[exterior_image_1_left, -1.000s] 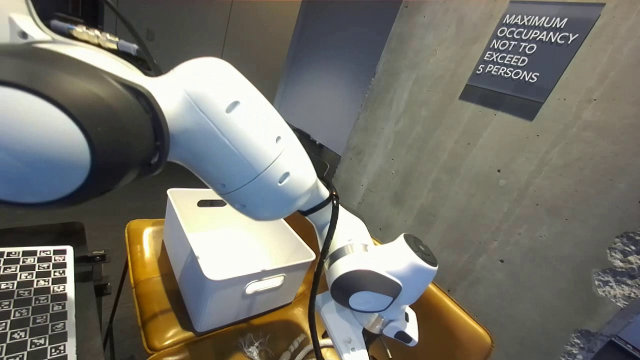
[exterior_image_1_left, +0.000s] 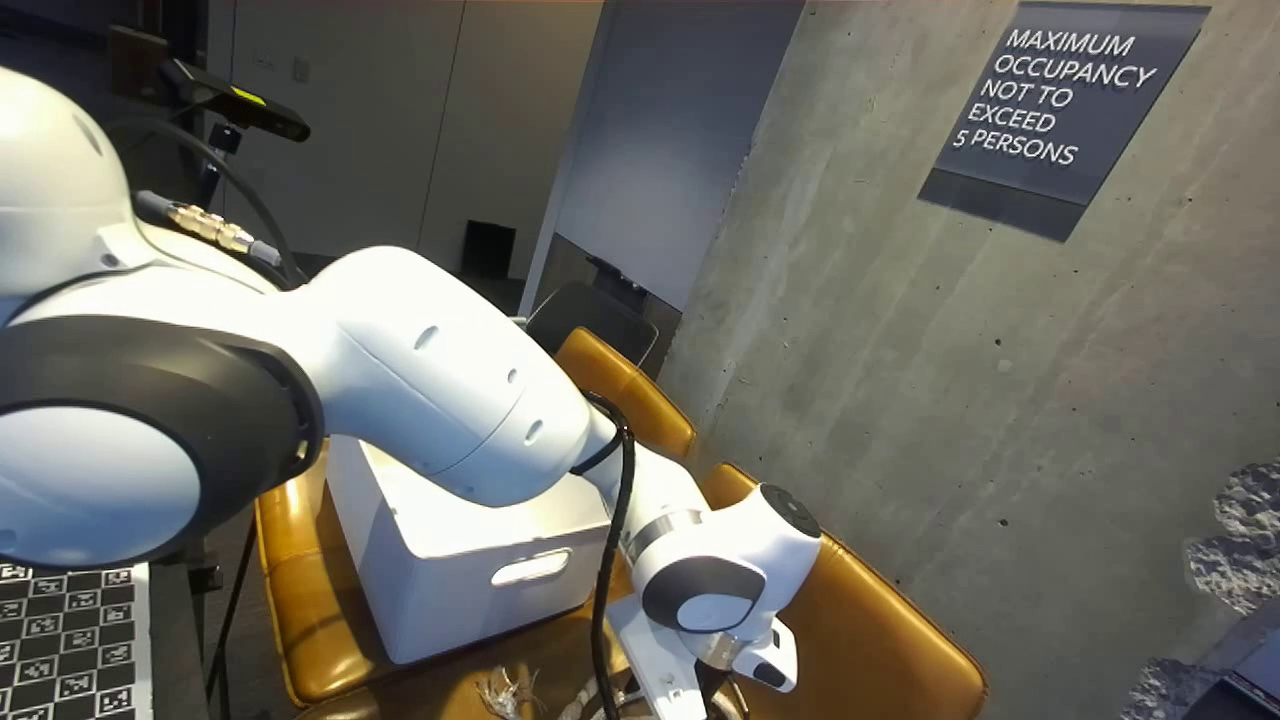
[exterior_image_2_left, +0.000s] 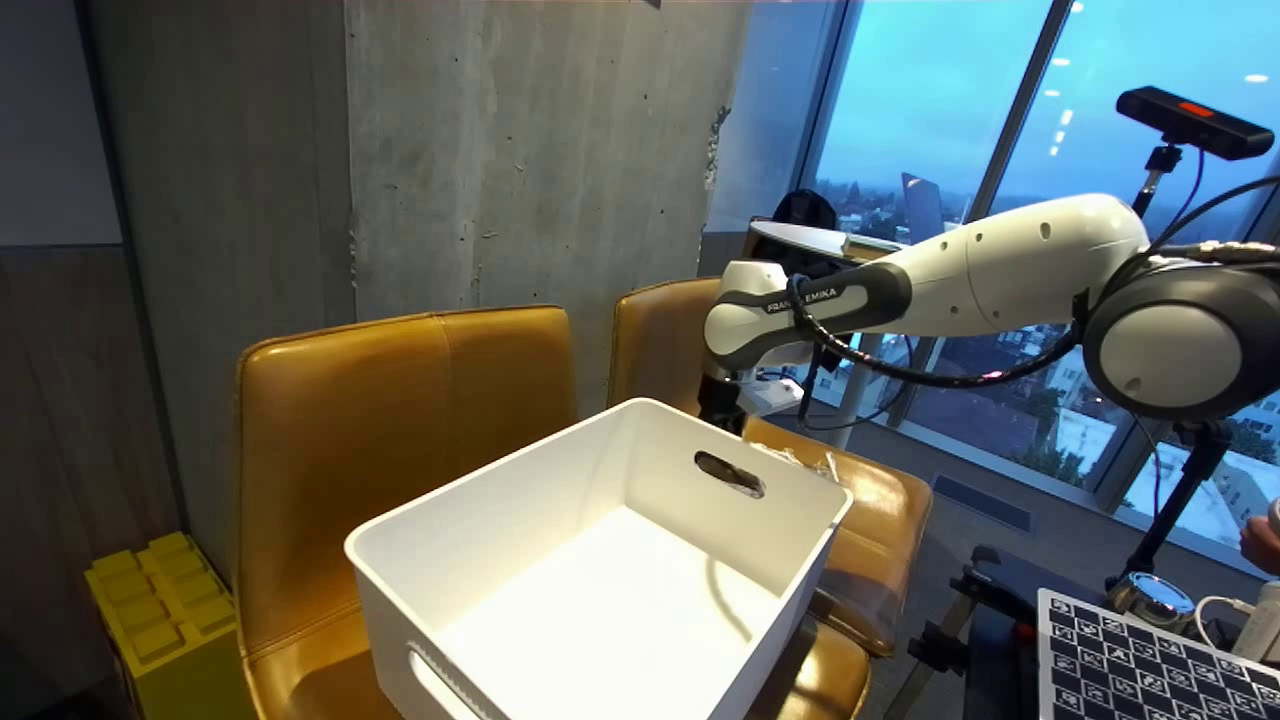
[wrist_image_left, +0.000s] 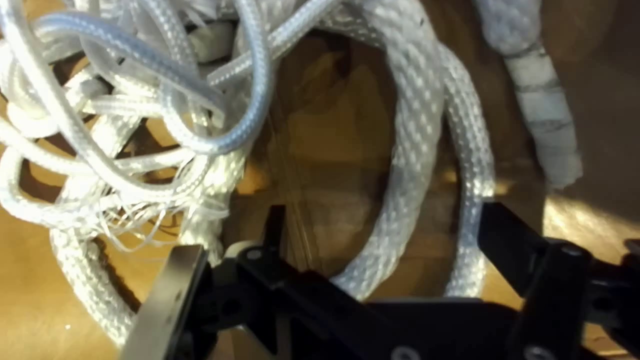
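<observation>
Loops of thick white braided rope (wrist_image_left: 414, 114) and a tangle of thinner white cord (wrist_image_left: 129, 150) lie on the tan chair seat in the wrist view. Black fingers (wrist_image_left: 510, 246) of my gripper stand wide apart above them, the thick rope curving through the gap without being clamped. A taped rope end (wrist_image_left: 549, 120) rests off to the right. In exterior view 1 only the frayed rope (exterior_image_1_left: 510, 690) shows at the bottom edge, and the fingertips are out of frame. The white bin (exterior_image_2_left: 612, 414) hides the fingertips in exterior view 2.
That empty white bin stands on the neighbouring chair (exterior_image_2_left: 414, 408), its wall close to my hand. Chair backrests (exterior_image_1_left: 888, 612) and a concrete wall (exterior_image_1_left: 996, 360) rise behind. A patterned board (exterior_image_1_left: 72, 636) lies at the left. A black cable (exterior_image_1_left: 612, 564) hangs along my arm.
The arm has shifted left in exterior view 1 and its hand sits slightly lower there. The forearm now covers more of the bin. The bin itself stays in place.
</observation>
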